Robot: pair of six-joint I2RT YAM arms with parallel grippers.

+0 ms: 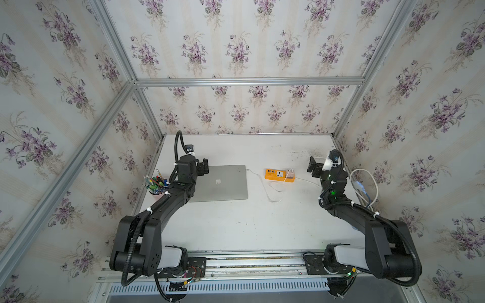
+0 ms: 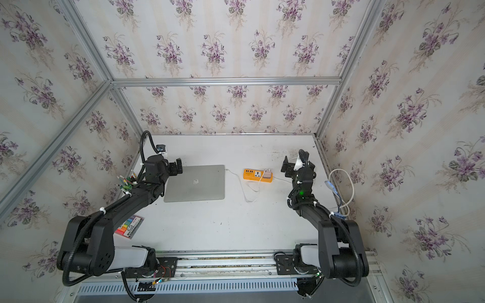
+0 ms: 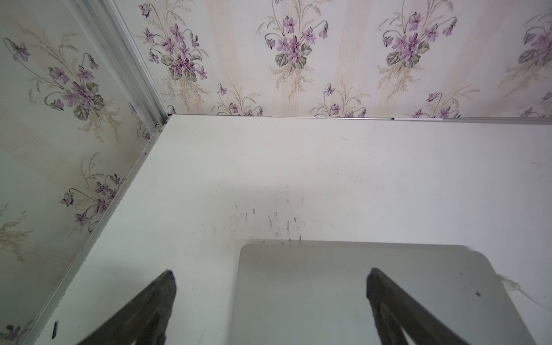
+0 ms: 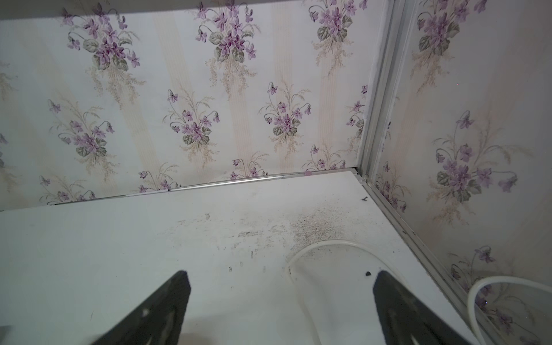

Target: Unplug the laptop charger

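Observation:
A closed silver laptop (image 1: 224, 184) lies left of centre, with a white cable (image 1: 262, 184) running from its right edge to an orange power strip (image 1: 275, 174). A white charger (image 2: 267, 173) sits on the strip's right end. My left gripper (image 1: 201, 165) hangs over the laptop's left part, open and empty, its fingers blurred in the left wrist view. My right gripper (image 1: 313, 166) is above the table right of the power strip, also open and empty; the right wrist view shows mostly bare table and white cord.
A cup of pens and scissors (image 1: 155, 184) stands at the left edge, with a colourful box (image 2: 128, 227) nearer the front. Looped white cord (image 2: 352, 184) lies along the right side. The back and front middle of the table are clear.

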